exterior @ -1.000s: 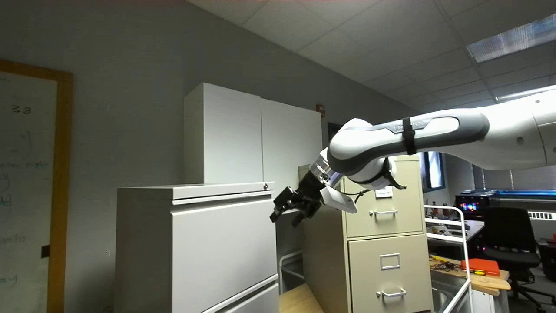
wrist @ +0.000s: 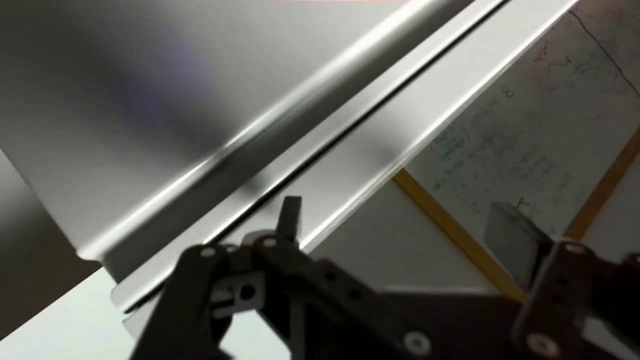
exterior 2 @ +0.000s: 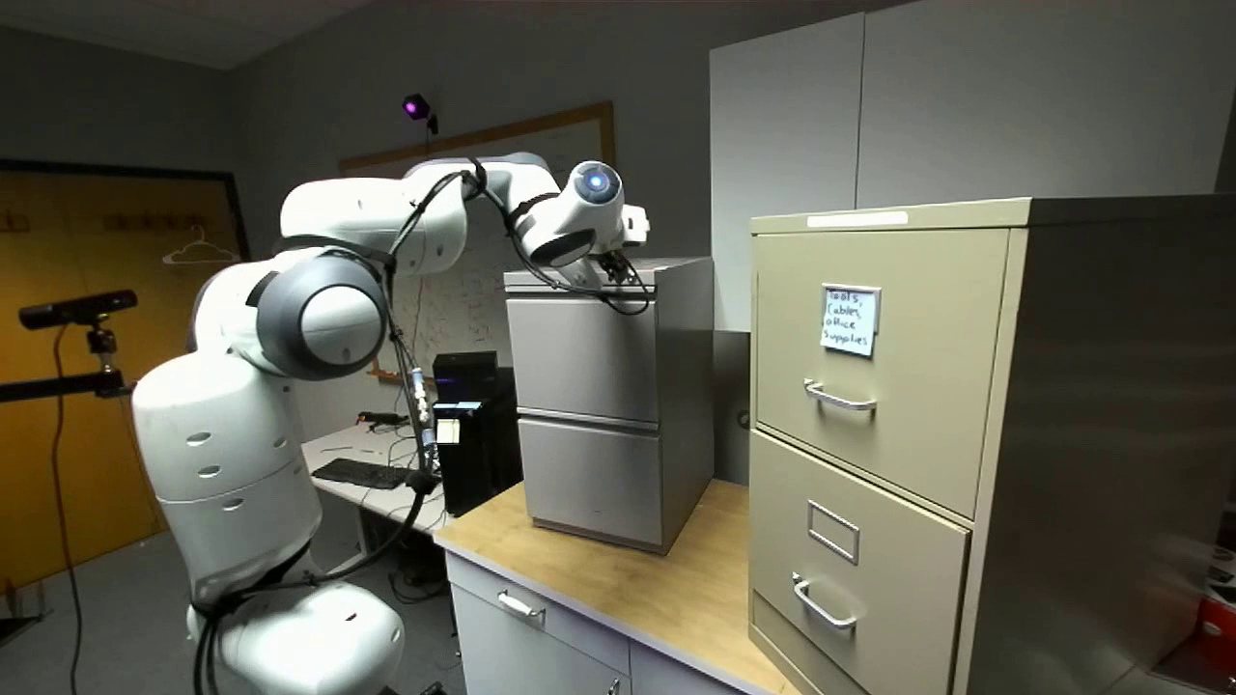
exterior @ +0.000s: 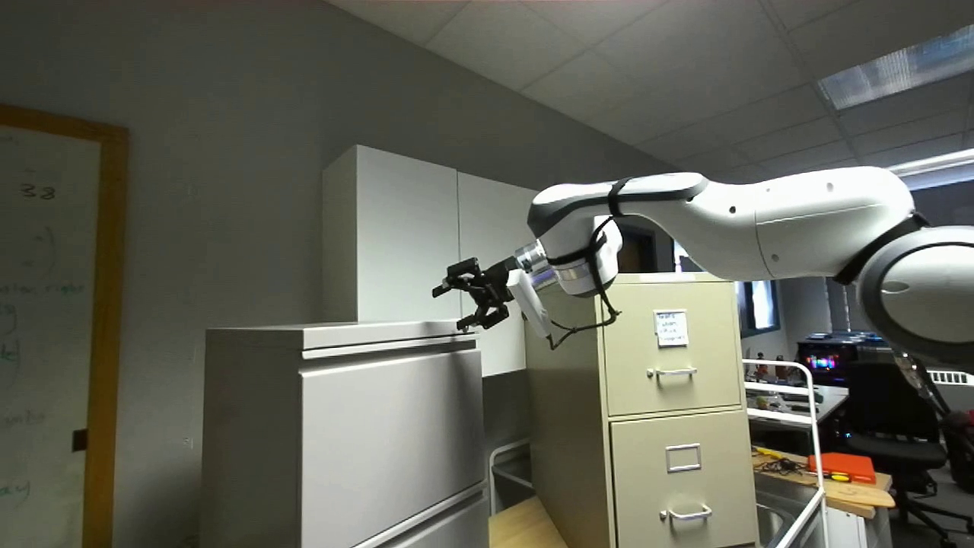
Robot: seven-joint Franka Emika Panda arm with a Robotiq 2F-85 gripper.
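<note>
My gripper stands open at the top front corner of the silver two-drawer cabinet. One finger is above the cabinet's top and the other overlaps its upper front edge; whether it touches cannot be told. In the wrist view, one finger appears against the metal top rim, while the other finger is set well apart to the right, over the whiteboard background. Nothing is between them. The upper drawer is closed. From exterior view 2, the wrist mostly hides my gripper.
A beige filing cabinet with a handwritten label stands beside the silver one on the wooden counter. White wall cupboards hang behind. A white cart rail is at the right.
My gripper has moved left and up, from just right of the upper drawer to the cabinet's top corner. The arm has swung left with it, and the lock there is now mostly covered.
</note>
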